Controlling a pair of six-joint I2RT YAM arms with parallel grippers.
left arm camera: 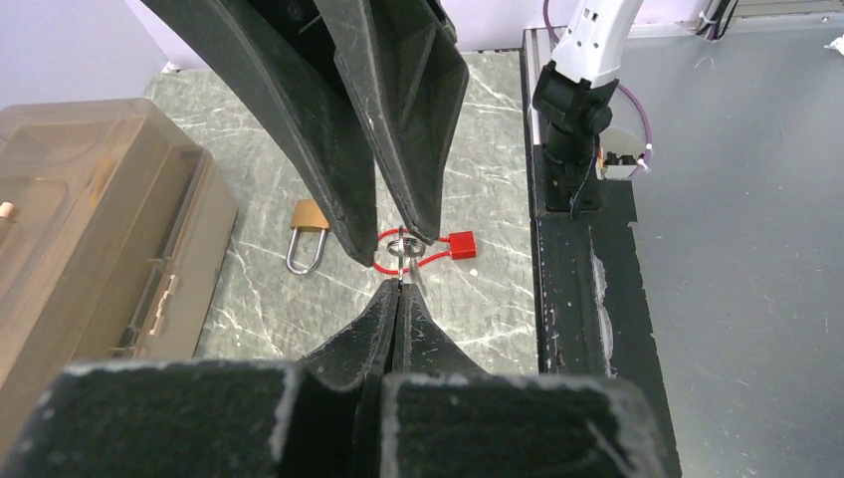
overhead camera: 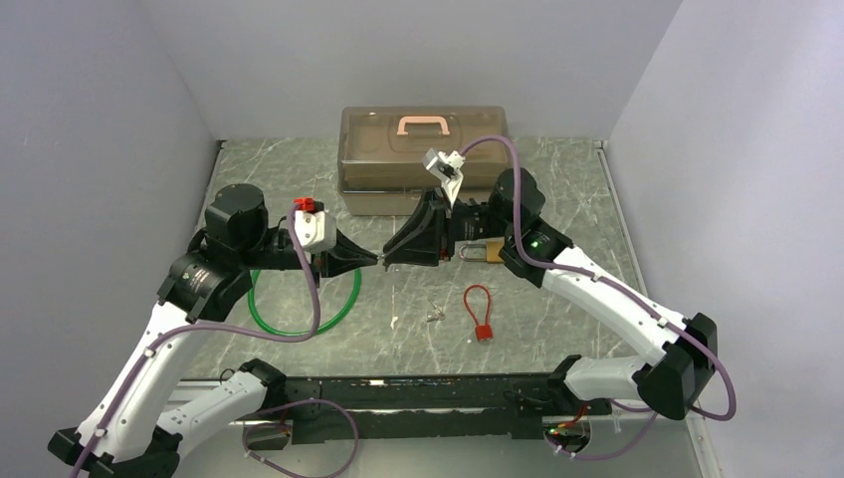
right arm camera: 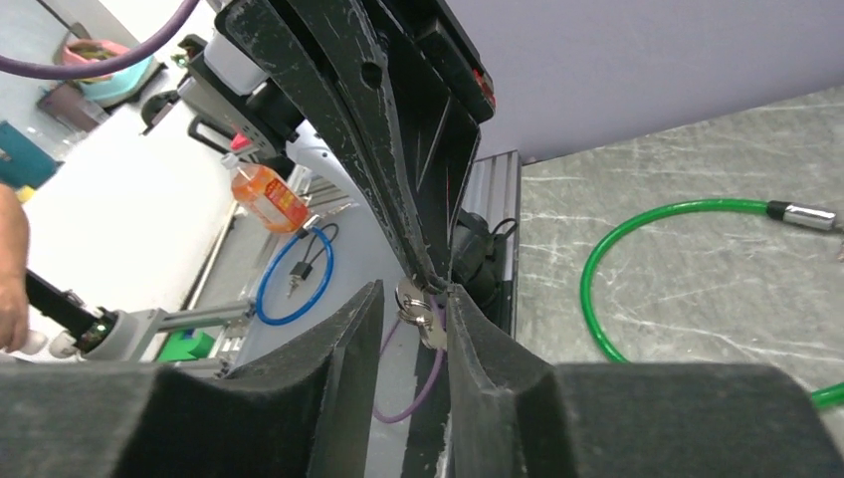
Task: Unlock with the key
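Observation:
A small silver key (left arm camera: 402,249) is at the tips of my left gripper, which is shut on it at the middle of the top view. My right gripper (overhead camera: 390,257) faces it from the right, its part open fingertips right beside the key; in the right wrist view the key (right arm camera: 418,311) shows just beyond them. A brass padlock (left arm camera: 309,215) with a steel shackle lies on the marble mat (overhead camera: 537,319) behind the grippers, partly hidden in the top view.
A translucent toolbox (overhead camera: 378,149) stands at the back. A red cable lock (overhead camera: 483,332) and small keys (overhead camera: 435,313) lie at the front middle. A green hose (right arm camera: 637,224) loops on the left of the mat.

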